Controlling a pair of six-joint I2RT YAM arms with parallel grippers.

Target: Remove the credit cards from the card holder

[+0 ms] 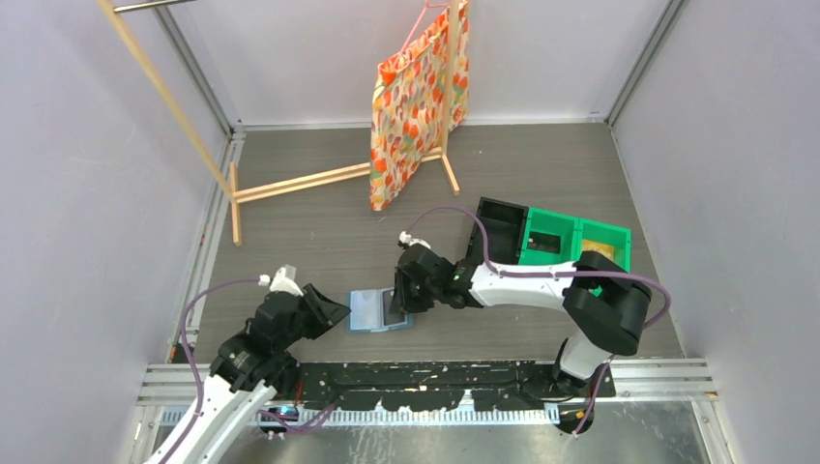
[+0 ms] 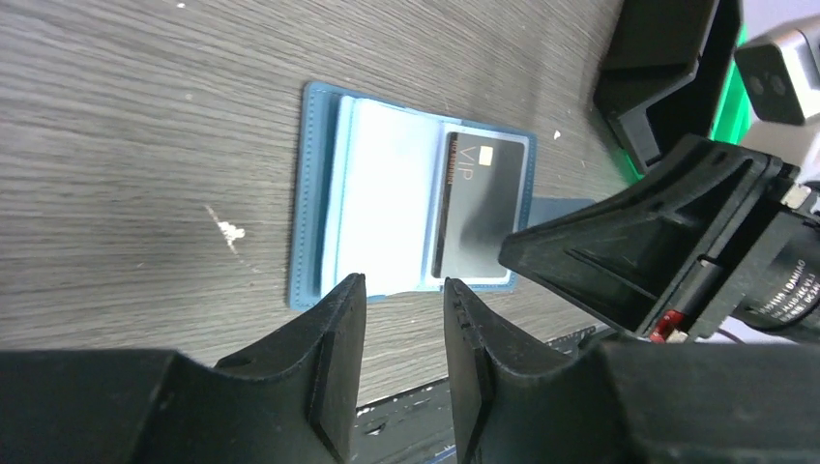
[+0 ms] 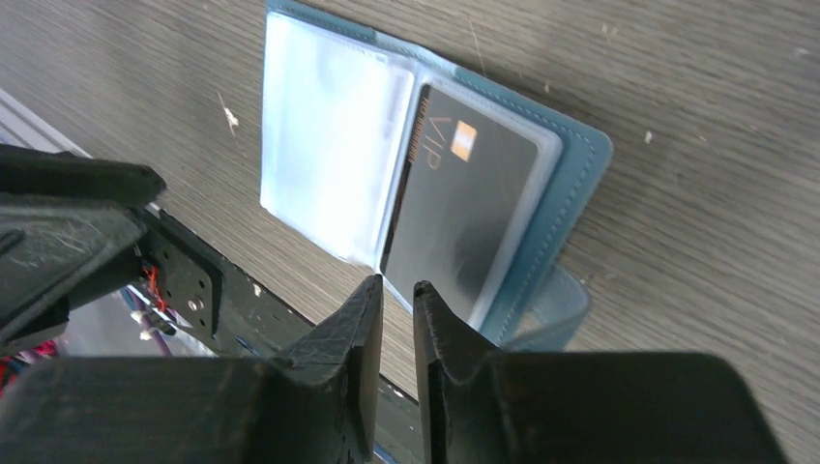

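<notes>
The blue card holder (image 1: 366, 310) lies spread flat near the front edge of the table. In its right-hand sleeve is a dark grey card (image 2: 481, 205) marked VIP; the clear left-hand sleeve (image 2: 387, 193) looks pale, with no card evident. Just left of the holder, my left gripper is open, its fingers apart and empty. Over the holder's right side hangs my right gripper, partly covering it in the top view. Only a narrow gap separates the right fingertips, and nothing gripped shows between them.
Back right stand a black bin (image 1: 502, 227) and a green bin (image 1: 553, 220); a yellowish item (image 1: 598, 248) lies in the green bin's right compartment. A wooden rack with a patterned cloth (image 1: 416, 106) stands behind. The table's middle is clear.
</notes>
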